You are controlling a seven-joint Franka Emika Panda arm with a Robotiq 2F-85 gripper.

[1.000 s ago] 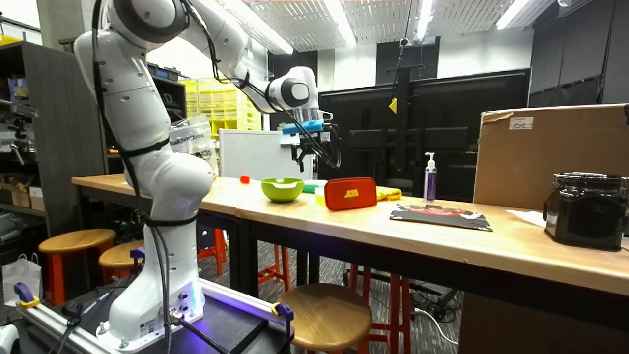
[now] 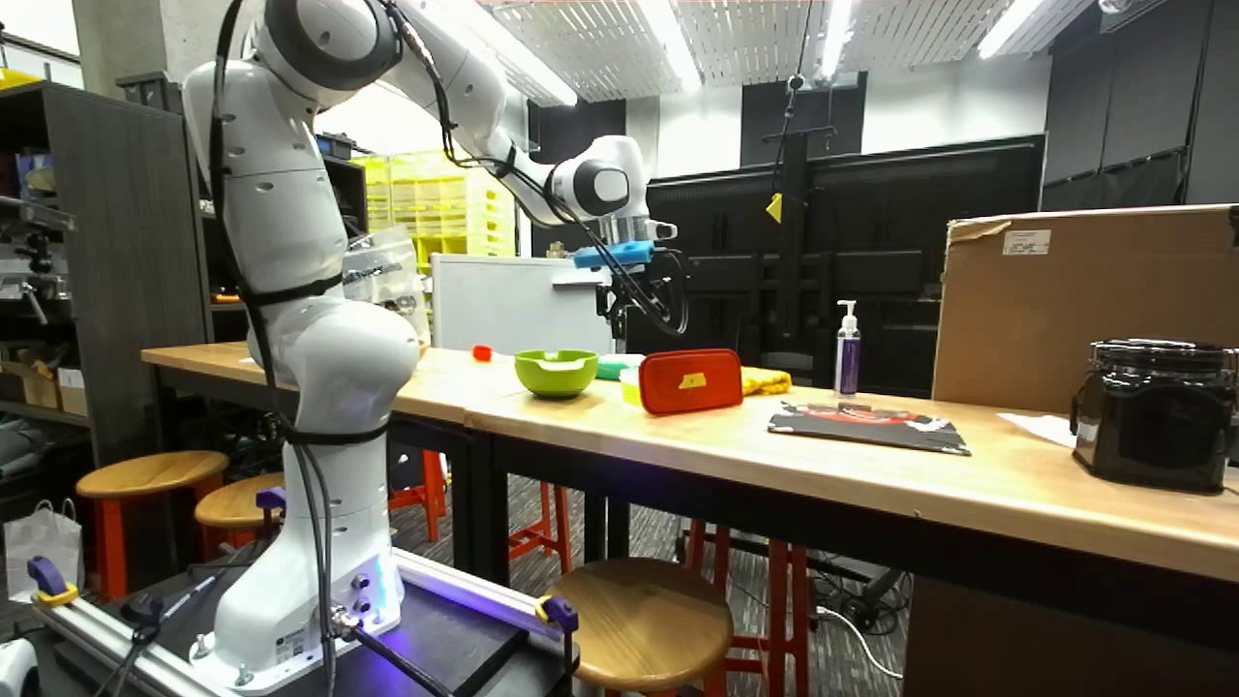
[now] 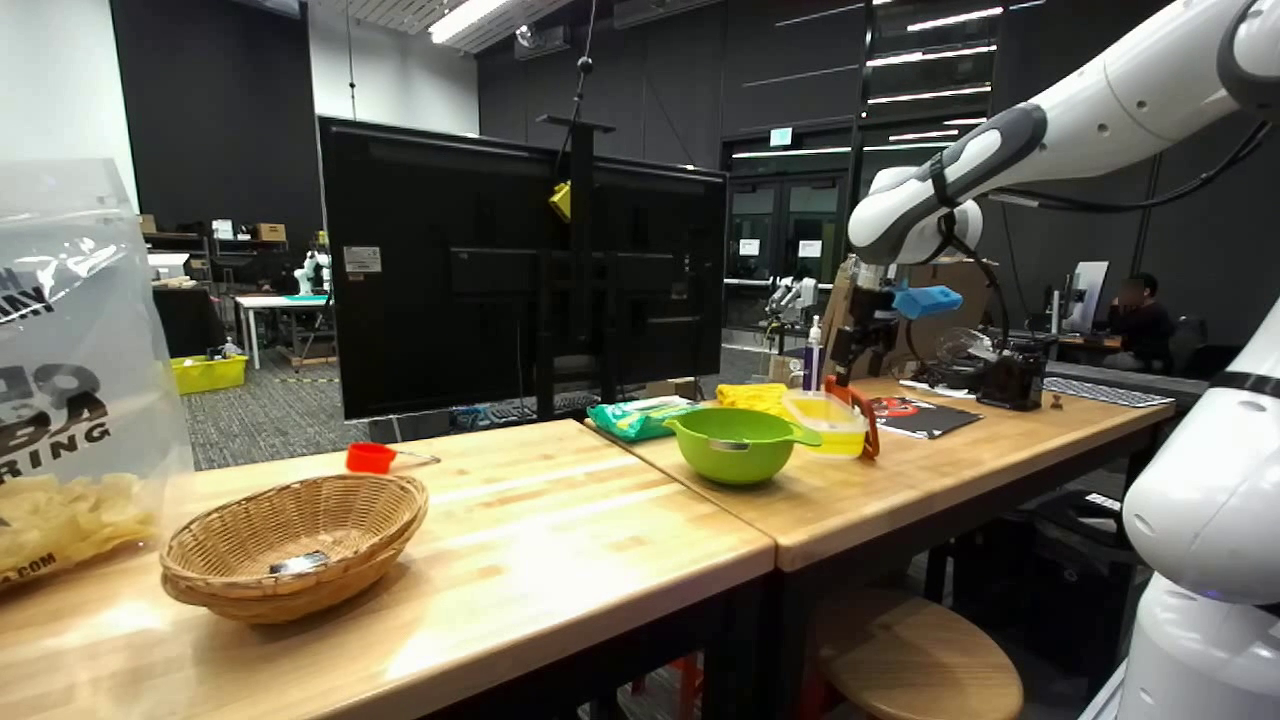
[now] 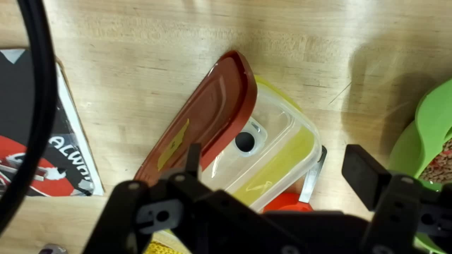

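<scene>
My gripper is open above the table, its two dark fingers wide apart with nothing held. Beneath it in the wrist view lies a clear container with a yellow base [image 4: 275,165]. A red lid [image 4: 203,118] with a piece of yellow tape leans on edge against that container's side. To the right is a green bowl [image 4: 406,148] with small brown pieces inside, partly cut off by the frame. A red measuring cup [image 4: 288,202] with a metal handle shows beside the container, partly behind the gripper.
A dark printed booklet [image 2: 868,426] lies right of the lid, with a pump bottle [image 2: 848,348] behind it. A black jar [image 2: 1156,416] stands at the right end. The wicker basket [image 3: 294,540] and a green packet [image 3: 642,416] are on the table too. Bare wood lies between basket and bowl.
The arm has reached farther out, carrying the gripper a little to the right in exterior view 1. The table objects have stayed in place.
</scene>
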